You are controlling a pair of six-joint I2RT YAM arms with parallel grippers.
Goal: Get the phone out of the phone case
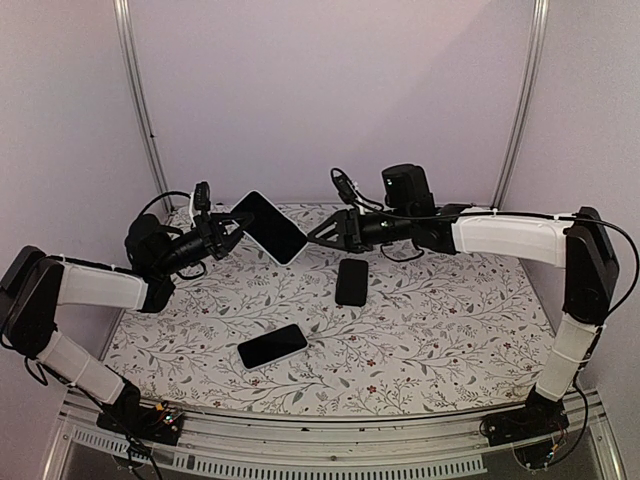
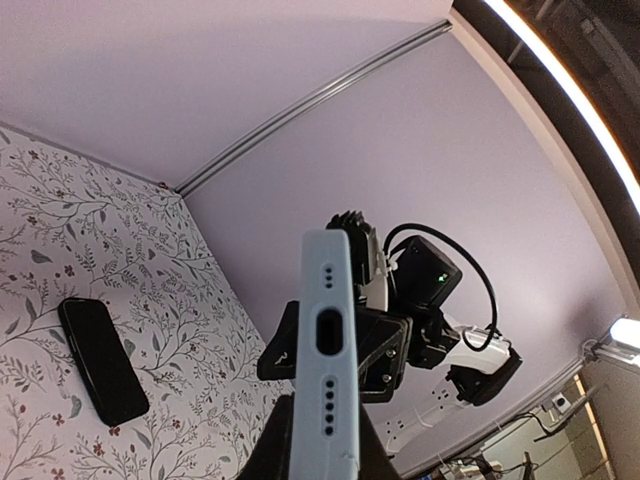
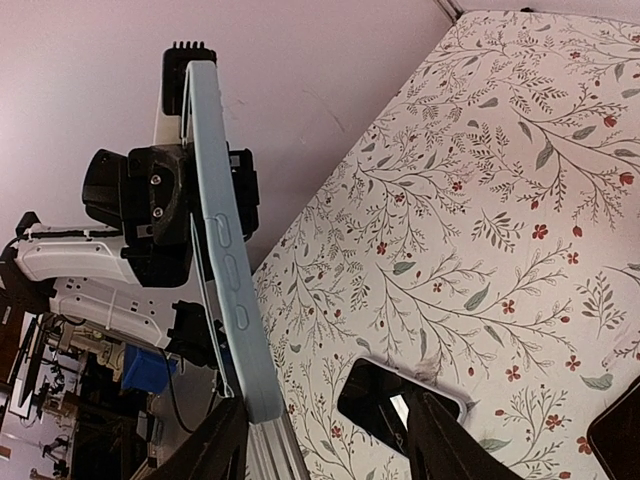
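Note:
My left gripper (image 1: 228, 226) is shut on a black-screened phone (image 1: 273, 228) in a pale blue case, held tilted above the table. In the left wrist view the end of the case (image 2: 328, 270), with its port cutout and speaker holes, rises between the fingers. My right gripper (image 1: 322, 234) is at the phone's right corner, fingers part open. From the right wrist, the lower end of the case side (image 3: 240, 310) appears by the tip of the left finger (image 3: 222, 430). Whether they touch, I cannot tell. Nothing is gripped between the right fingers.
Two dark-faced phones lie on the flower-patterned table: one at the front (image 1: 272, 346), and another (image 1: 351, 282) below the right gripper. The table's right side is bare. Walls enclose the back and sides.

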